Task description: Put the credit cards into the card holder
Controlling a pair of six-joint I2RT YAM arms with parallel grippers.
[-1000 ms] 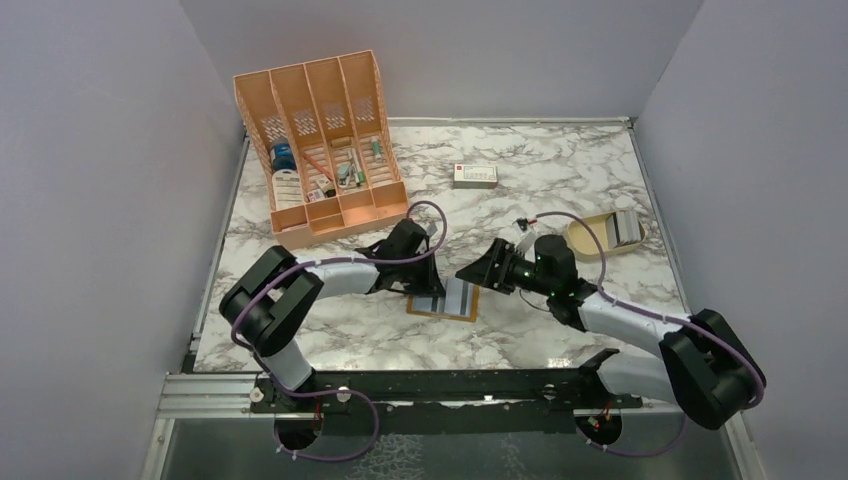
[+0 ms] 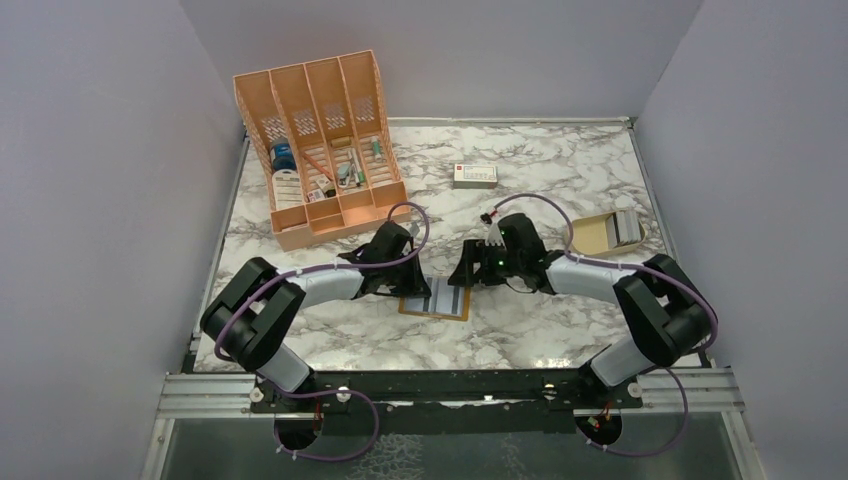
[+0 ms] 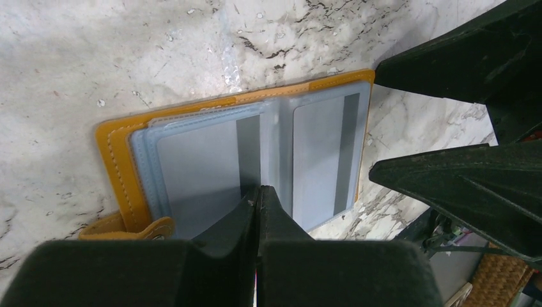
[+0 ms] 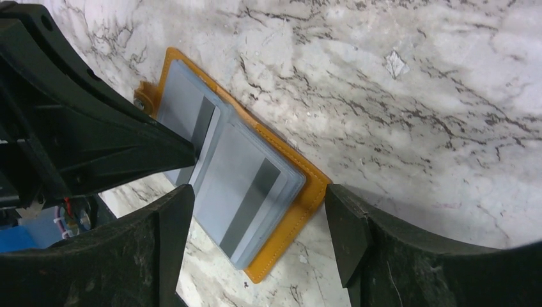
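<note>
The card holder (image 3: 115,153) lies unfolded on the marbled table, an orange-brown backing with clear sleeves. Silver-grey cards with dark stripes, one a credit card (image 3: 326,153) on the right half and another card (image 3: 204,160) on the left half, show through the sleeves. With its tips together, my left gripper is over the left half near the fold; nothing shows between its fingers. My right gripper is parted around the holder's right half, one fingertip over the sleeve, the other beside the orange edge. More cards (image 2: 628,228) stand in a basket at the far right.
The basket (image 2: 588,235) has a light rim. A white box (image 2: 475,176) sits at the back, and an orange compartment organizer (image 2: 300,238) with small items stands back left. Both grippers are close together over the holder; table in front is clear.
My right gripper has come leftward to the holder's right half. The left gripper and the holder have shifted slightly left.
</note>
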